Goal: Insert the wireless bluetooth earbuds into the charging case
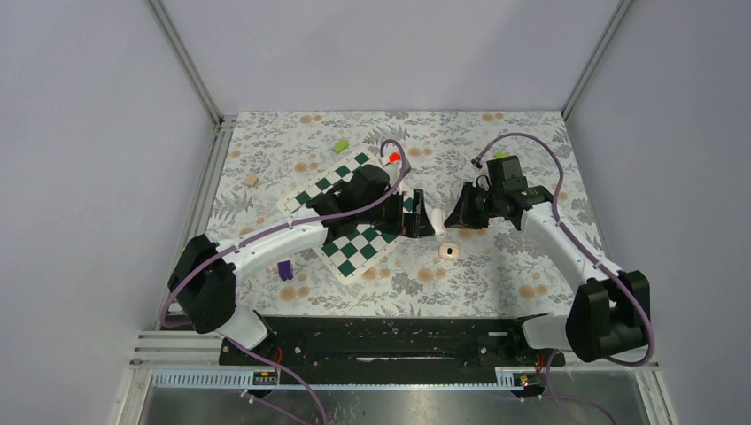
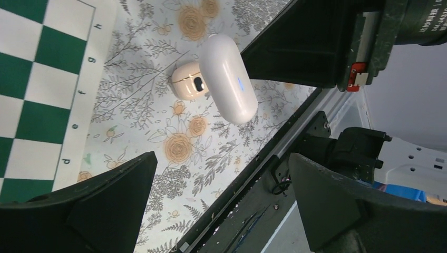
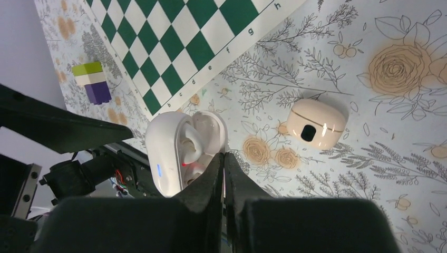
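Note:
Held up by my right gripper is the white charging case [image 3: 167,153], its lid open. The closed fingertips are at the edge of the case. Inside, a glossy white earbud [image 3: 192,146] appears seated in one slot; beside it glows a red light, and the fingers partly hide the other slot. In the left wrist view the back of the case [image 2: 228,79] shows a small blue light. My left gripper stands open, its fingers wide apart with nothing between them, close to the case in the top view.
A beige case [image 3: 317,124] lies on the floral cloth below and beside the white one. The green-and-white chessboard [image 1: 359,252] extends under my left arm. Coloured blocks [image 3: 92,81] lie beyond the board. Front right of the cloth is clear.

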